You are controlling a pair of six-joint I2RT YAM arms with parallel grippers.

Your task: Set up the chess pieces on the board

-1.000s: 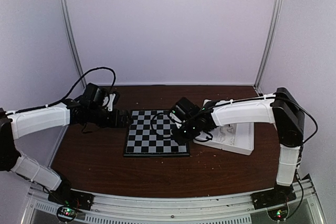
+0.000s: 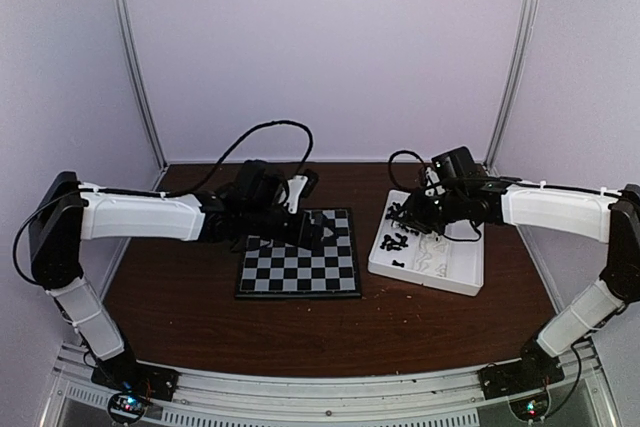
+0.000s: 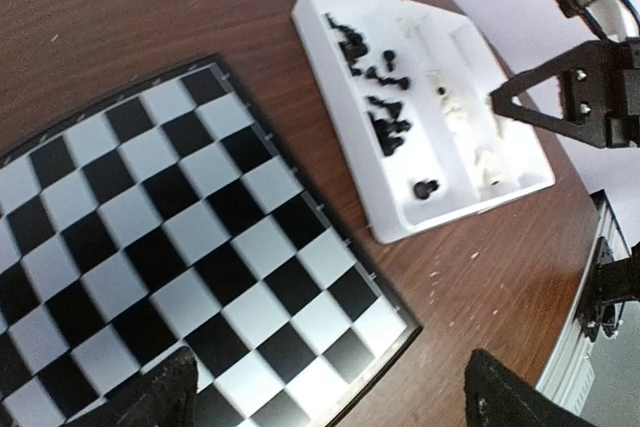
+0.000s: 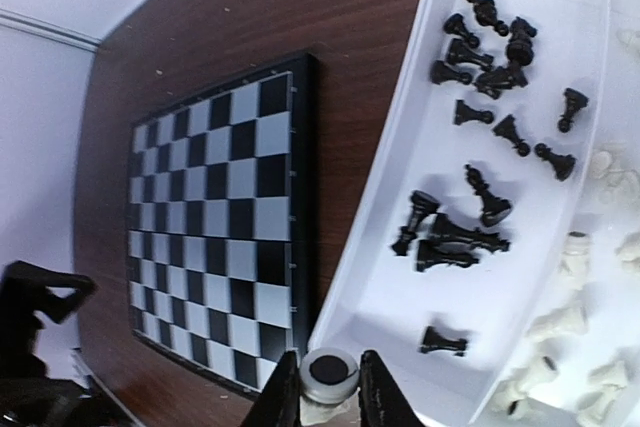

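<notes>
The black-and-white chess board (image 2: 300, 272) lies on the table, and the squares I can see are empty. Over its upper part hangs my left gripper (image 2: 318, 232); in the left wrist view its fingers (image 3: 150, 397) stand wide apart with nothing between them. My right gripper is above the tray, shut on a white chess piece (image 4: 328, 375) whose round base faces the camera. Black pieces (image 4: 460, 237) lie tipped over in one compartment of the white tray (image 2: 400, 275). White pieces (image 4: 560, 322) lie in the neighbouring compartment.
The tray stands right of the board with a narrow strip of bare table between them. Its raised walls (image 3: 335, 117) edge the pieces. Clear dark wood (image 2: 300, 332) spreads in front of the board. Both arms reach in from the sides.
My right gripper has gone from over the board to above the tray on the right. The left gripper has swung right, from the board's left edge to over its squares.
</notes>
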